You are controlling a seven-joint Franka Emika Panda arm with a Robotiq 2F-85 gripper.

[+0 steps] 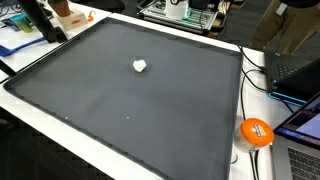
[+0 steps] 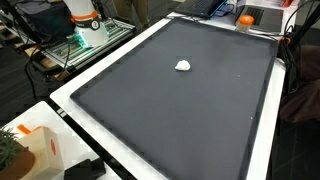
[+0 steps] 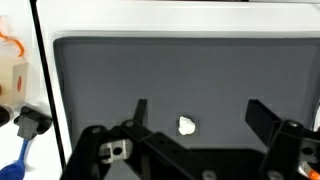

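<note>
A small white lump (image 1: 139,65) lies alone on the dark grey mat (image 1: 120,110). In the second exterior view the same white lump (image 2: 182,66) sits on the upper half of the mat. From the wrist, the white lump (image 3: 186,126) shows between the two black fingers, well below them. My gripper stands wide open with nothing held. Neither exterior view shows the fingers clearly; only the arm's white base (image 2: 86,22) appears at the upper left of the second one.
An orange-topped container (image 1: 253,134) stands on the white table at the right, close to a laptop (image 1: 295,85). A plant pot (image 2: 15,158) and a wooden box (image 2: 40,150) occupy the near left corner. Around the lump the mat is bare.
</note>
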